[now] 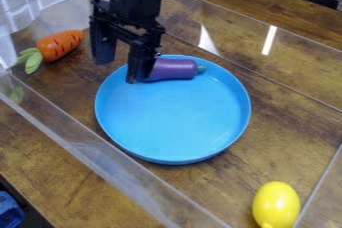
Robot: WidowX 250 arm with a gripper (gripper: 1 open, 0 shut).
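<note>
My black gripper (120,50) hangs over the upper-left rim of a blue round plate (171,117), its two fingers apart and open, with nothing visible held between them. A purple eggplant (175,68) lies on the plate's upper part, just right of the gripper and partly behind it.
An orange carrot with green leaves (59,45) lies at the left. A yellow lemon-like object (277,203) sits at the lower right, and a blue item (7,213) at the lower-left edge. Clear tray walls run along the sides. The wooden surface at right is bare.
</note>
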